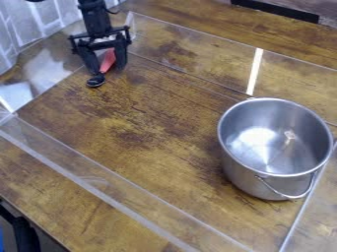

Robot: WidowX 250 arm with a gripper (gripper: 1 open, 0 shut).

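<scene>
My black gripper [101,54] is at the top left, low over a small reddish object with a dark round end [97,81], which lies on the wooden table. The gripper's fingers overlap the red part, and I cannot tell whether they are closed on it.
A large steel pot [274,148] with a wire handle stands at the right. The middle of the wooden table [152,138] is clear. Clear strips run along the left and lower parts, and a pale sheet is at the left edge.
</scene>
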